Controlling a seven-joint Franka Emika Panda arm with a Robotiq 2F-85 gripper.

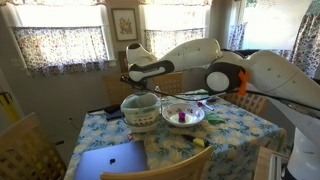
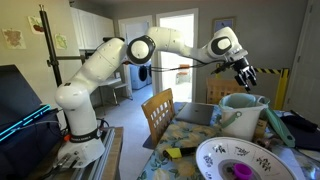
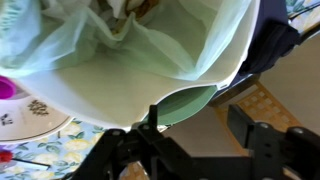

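A white bin with a pale green bag lining (image 2: 240, 122) stands on the table, and crumpled stuff lies inside its liner (image 3: 165, 45) in the wrist view. My gripper (image 2: 246, 76) hangs above the bin, pointing down. In the wrist view its dark fingers (image 3: 152, 135) are spread apart beside the bin's rim. Nothing is clearly held between them; a green strip and the wooden chair show through the gap. From the first exterior view, the gripper (image 1: 126, 80) is small and its tips are hard to make out.
Close to the bin sits a white bowl (image 2: 215, 150) holding a magenta cup (image 2: 242, 172). A closed laptop (image 1: 112, 161) occupies the table's near left. Wooden chairs (image 2: 158, 112) surround the flowered tablecloth (image 1: 228, 145). A yellow-and-black item (image 2: 180, 152) lies near the bowl.
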